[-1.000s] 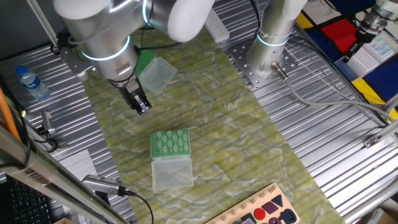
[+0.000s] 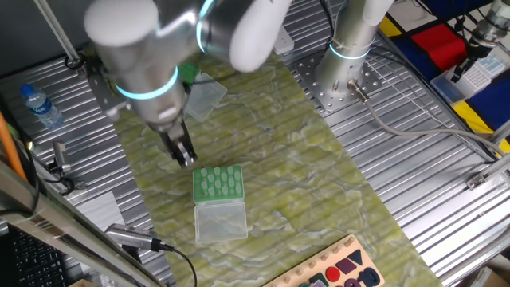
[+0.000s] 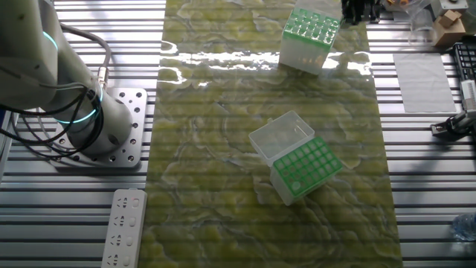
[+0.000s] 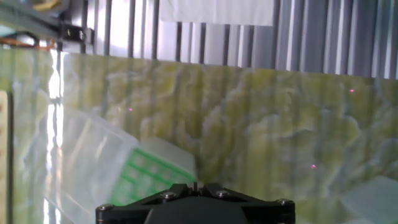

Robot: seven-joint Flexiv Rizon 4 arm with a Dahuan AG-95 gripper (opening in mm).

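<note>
My gripper (image 2: 188, 159) hangs above the mat, behind the rack holding several clear tips. In the wrist view the dark fingers of the gripper meet, and nothing shows between them. The filled green-topped rack (image 2: 218, 183) has its clear lid (image 2: 221, 222) folded open toward the shape board. In exterior view 2 this rack (image 3: 311, 28) stands near the top. A second green-topped rack (image 3: 306, 167) shows a grid of mostly empty holes, its clear lid (image 3: 282, 137) open. The arm covers most of that second rack in exterior view 1.
A wooden shape board (image 2: 339, 267) lies at the mat's front end. Beside the mat are a cabled camera (image 2: 134, 236), a water bottle (image 2: 41, 106) and a power strip (image 3: 123, 227). The mat (image 2: 295, 175) is clear right of the filled rack.
My gripper has moved closer to the filled rack over the last second, and the arm above has swung to cover more of the second rack. Both racks stayed put.
</note>
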